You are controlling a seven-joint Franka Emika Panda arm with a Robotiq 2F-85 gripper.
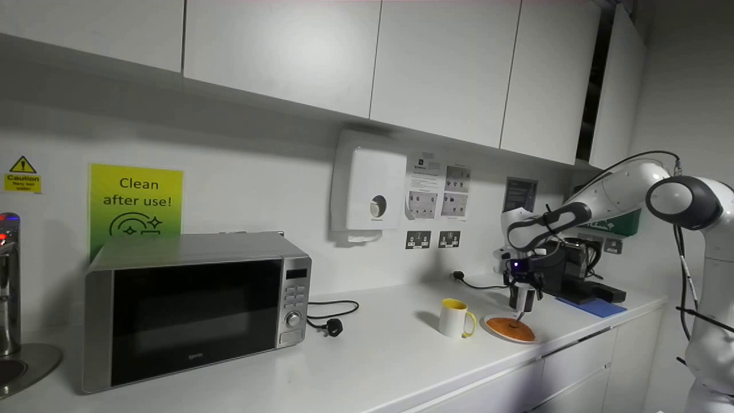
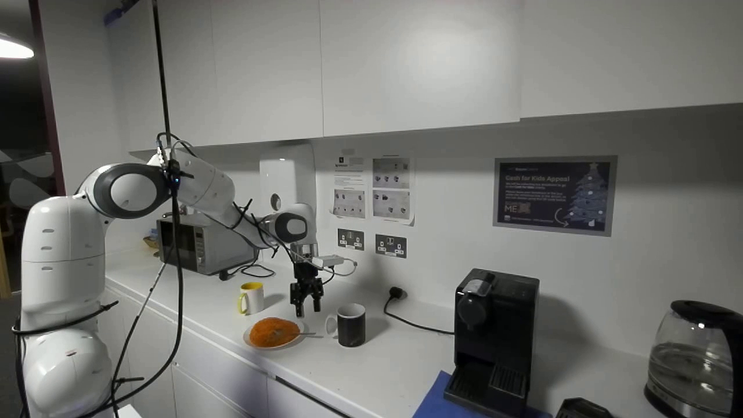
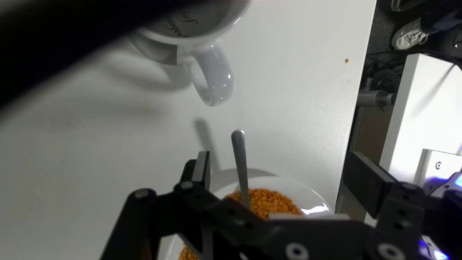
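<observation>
My gripper is open over the counter, its two dark fingers wide apart with nothing held. Below it in the wrist view a metal spoon (image 3: 239, 151) leans in a white plate (image 3: 314, 195) of orange lentils (image 3: 268, 201), its handle tip sticking out over the rim. From exterior view 2, the gripper (image 2: 307, 309) hangs just behind the lentil plate (image 2: 252, 340), and the spoon handle (image 2: 310, 334) points toward a black mug (image 2: 352, 326). A white mug with yellow inside (image 1: 452, 320) stands beside the plate.
A coffee machine (image 2: 496, 327) on a blue mat (image 2: 430, 402) and a glass kettle (image 2: 686, 366) stand farther along. The microwave (image 1: 199, 303) is at the other end. A black plug and cable lie on the counter (image 1: 371, 358) between microwave and white mug. The counter's front edge runs close by the plate.
</observation>
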